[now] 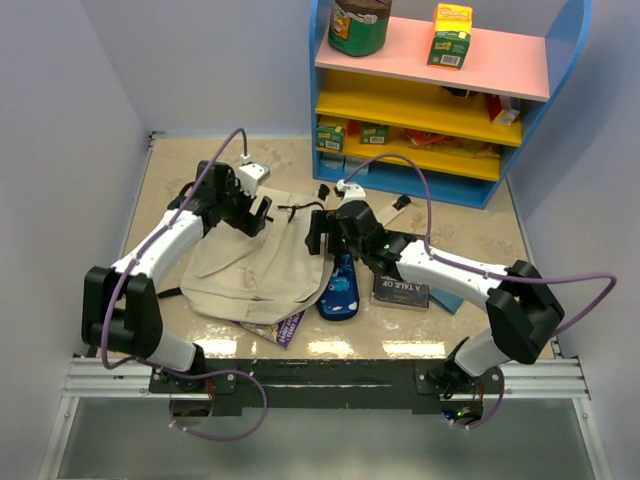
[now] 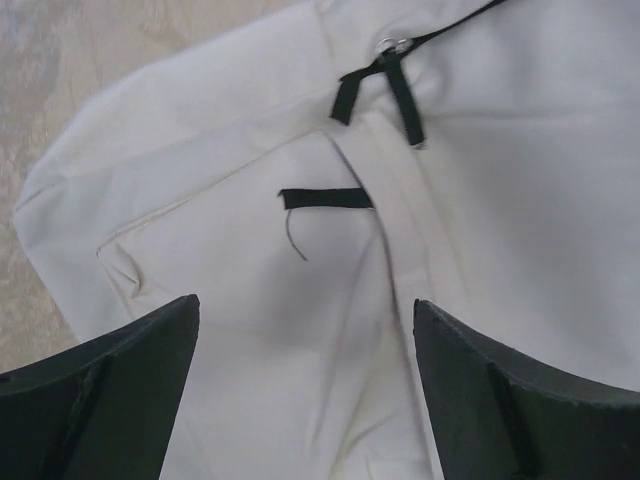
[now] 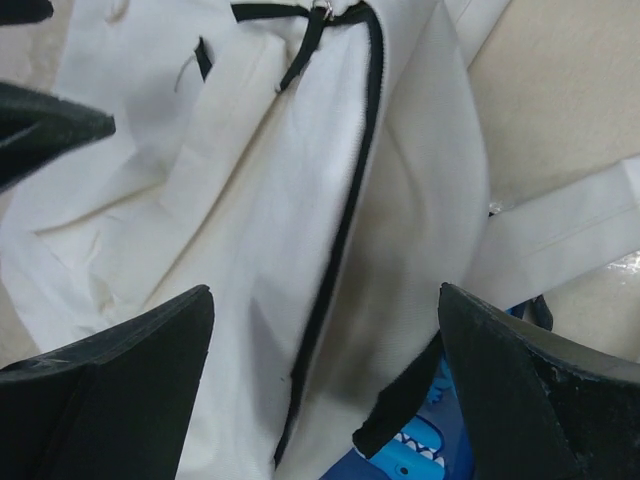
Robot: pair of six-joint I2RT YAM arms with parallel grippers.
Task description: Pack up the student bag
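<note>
A cream cloth bag (image 1: 240,280) lies flat across the left half of the table, its black straps (image 2: 327,198) near the upper edge. Over its top part hovers my left gripper (image 1: 257,214), open and empty. My right gripper (image 1: 320,232) stands open above the bag's right edge, where a black trim line (image 3: 335,250) runs between the fingers. The bag partly covers a blue pencil case (image 1: 340,295) and a purple book (image 1: 285,330). Right of them lies the dark book "A Tale of Two Cities" (image 1: 400,293), partly under my right arm. A blue notebook (image 1: 446,299) sits beside it.
A blue shelf unit with a pink top (image 1: 480,55) and yellow shelves stands at the back, holding several boxes and a large jar (image 1: 359,25). Bare table shows at the far right and back left.
</note>
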